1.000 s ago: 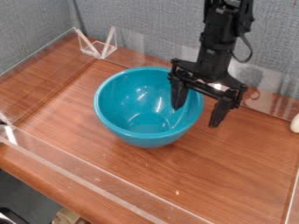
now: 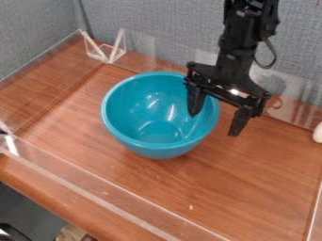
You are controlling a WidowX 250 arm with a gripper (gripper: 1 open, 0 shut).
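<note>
A black gripper (image 2: 217,113) hangs from the arm at the upper middle, its fingers spread open, one over the right part of a large turquoise bowl (image 2: 138,118), the other just outside the bowl to its right. The bowl stands on the wooden table and looks empty where its inside shows.
A white wire object (image 2: 104,49) sits at the back left by the grey panel. A white object (image 2: 315,132) is at the right edge. The table (image 2: 214,198) is bare in front and at left.
The gripper has shifted very slightly to the right; the bowl looks unmoved.
</note>
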